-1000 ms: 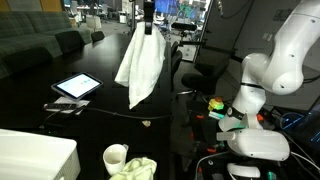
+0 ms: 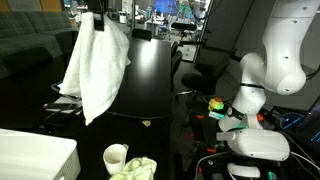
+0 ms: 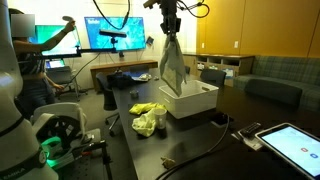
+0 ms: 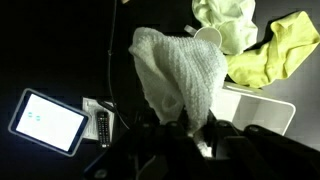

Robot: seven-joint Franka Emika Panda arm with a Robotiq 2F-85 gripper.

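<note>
A white cloth (image 2: 97,70) hangs from my gripper (image 2: 98,14), which is shut on its upper end high above the dark table. In exterior view 2 the same cloth (image 3: 173,68) droops in front of the white box (image 3: 190,100). Seen from the wrist, the cloth (image 4: 180,75) fills the middle and hides most of the fingers. The white box (image 2: 38,157) stands at the lower left in exterior view 1. A white mug (image 2: 115,157) is beside it, with a pale yellow-green cloth (image 2: 135,170) next to the mug.
The wrist view shows a tablet (image 4: 48,122), a remote (image 4: 102,127) and a second yellowish cloth (image 4: 275,52). A black cable (image 3: 205,150) runs across the table. The table's middle is mostly clear.
In exterior view 1 my gripper and the hanging white cloth have moved left, toward the white box's side. The cloth now covers the tablet there. Mug, box and the other cloth stay put.
</note>
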